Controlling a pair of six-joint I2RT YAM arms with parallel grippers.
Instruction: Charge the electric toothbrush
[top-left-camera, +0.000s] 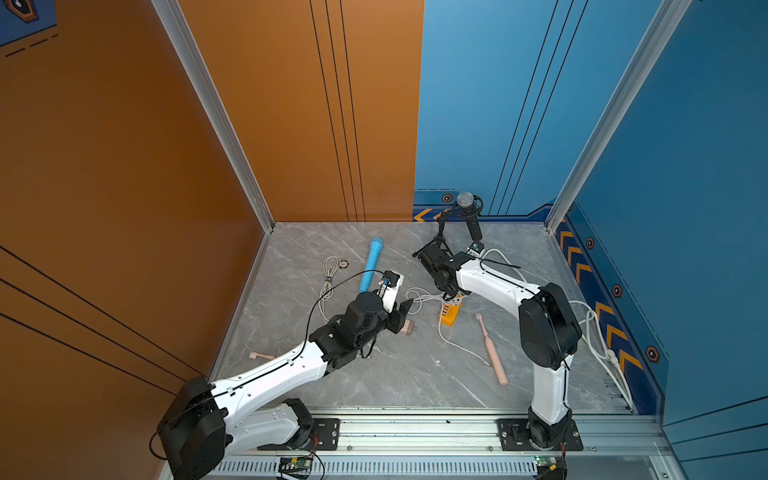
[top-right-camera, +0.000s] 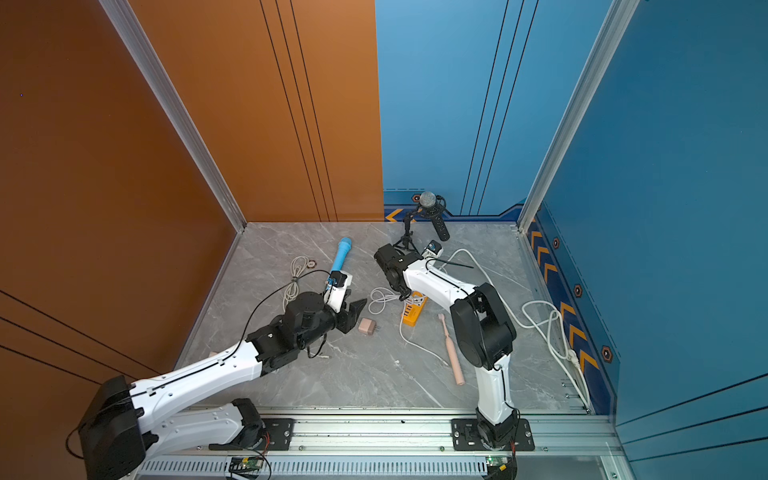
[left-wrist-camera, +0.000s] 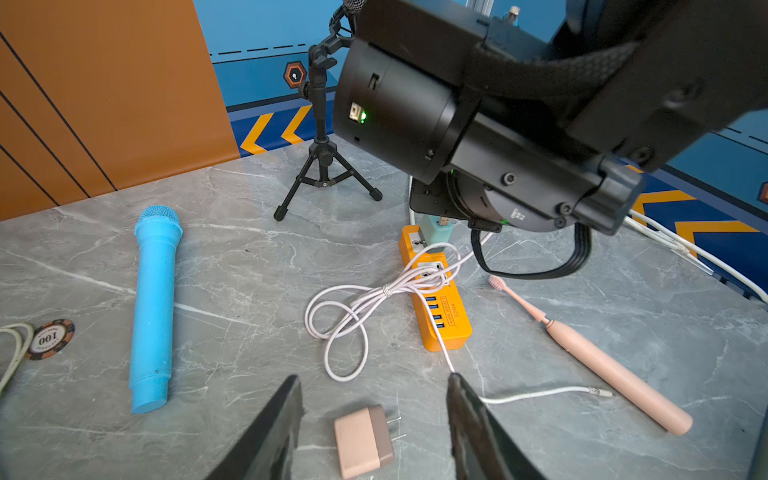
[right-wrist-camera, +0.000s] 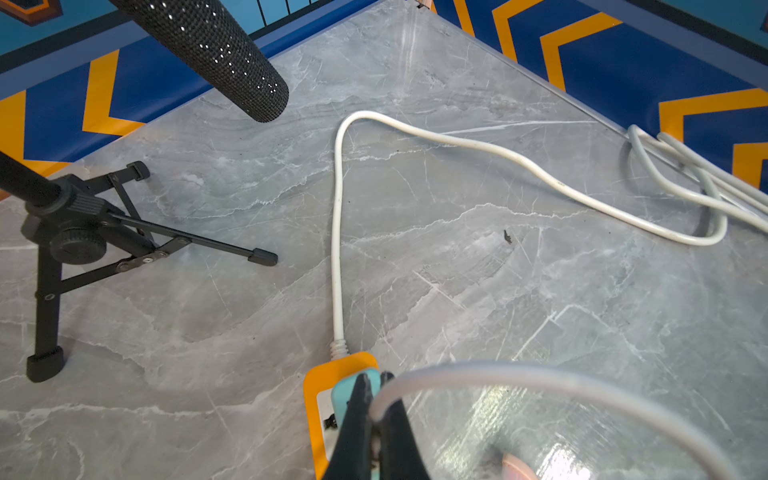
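Note:
The pink electric toothbrush lies on the table right of the orange power strip, which has a teal plug in it and coiled white cable over it. A pink charger block lies below my left gripper, whose fingertips are apart on either side of it, nothing between them. My right gripper is shut above the strip's far end; a white cable runs at its tips, though whether it is pinched is unclear.
A blue microphone lies at left, near a tied cable and a chip. A black microphone stand stands at the back. My right arm reaches across the middle right.

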